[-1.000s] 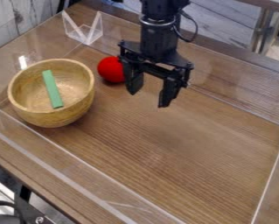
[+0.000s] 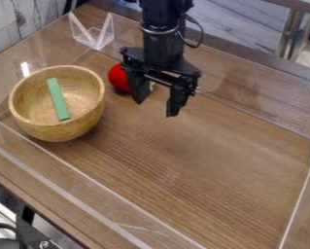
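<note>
A black robot arm hangs over the upper middle of the wooden table, its gripper (image 2: 158,98) low beside a red round object (image 2: 120,78), which it partly covers. The gripper's fingers are open. A wooden bowl (image 2: 82,124) at the left holds a long green item (image 2: 56,99).
A clear plastic piece (image 2: 91,29) stands at the back left. The right and front of the table (image 2: 209,185) are clear. A black cable part (image 2: 2,233) shows at the bottom left corner.
The arm and gripper have shifted a little to the left, now overlapping more of the red object.
</note>
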